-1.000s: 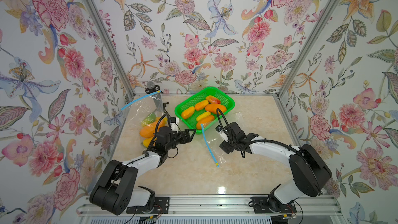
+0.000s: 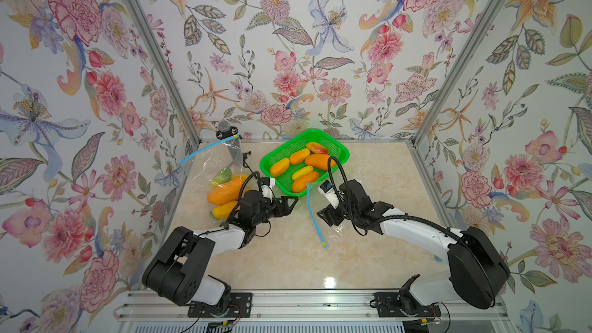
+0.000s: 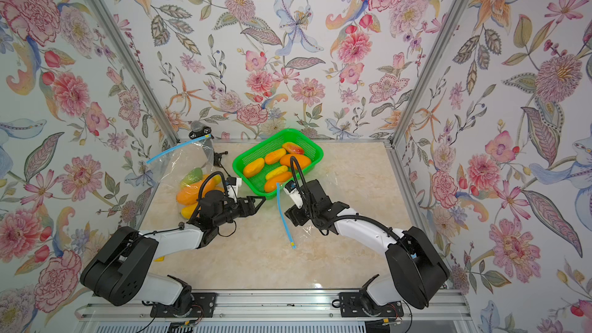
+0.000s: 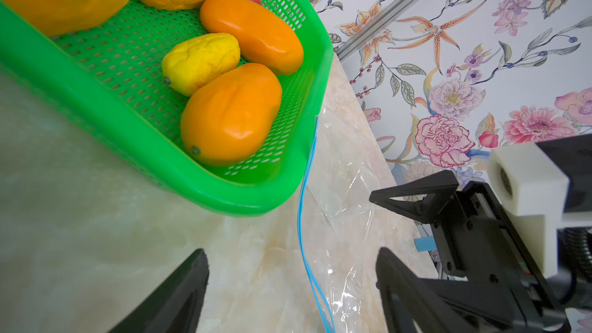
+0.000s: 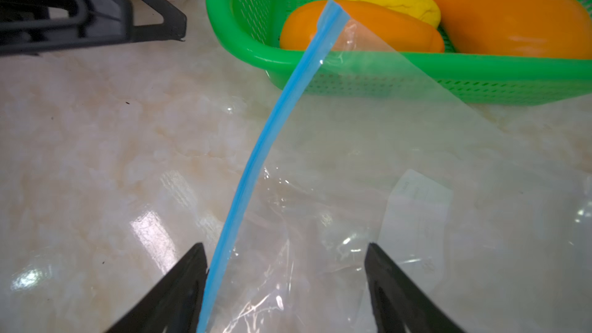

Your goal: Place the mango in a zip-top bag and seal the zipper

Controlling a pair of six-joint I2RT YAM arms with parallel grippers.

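Several orange and yellow mangoes, among them a large orange mango (image 4: 234, 117), lie in the green basket (image 4: 132, 135). A clear zip bag (image 5: 345, 191) lies flat and empty on the table, its blue zipper strip (image 5: 262, 148) facing left and its top corner against the basket's front rim. My right gripper is open above the bag, its fingers either side of the zipper-edge film, with nothing held. In the left wrist view my left gripper stands with its fingers apart and nothing between them, left of the bag and in front of the basket.
At the far left stands another clear bag (image 2: 212, 163) with a blue strip and fruit such as an orange mango (image 2: 222, 196) in or under it; I cannot tell which. The table's front middle (image 2: 289, 265) is clear.
Over the last second the bag's upper zipper corner has shifted right. My left gripper has shifted slightly right.
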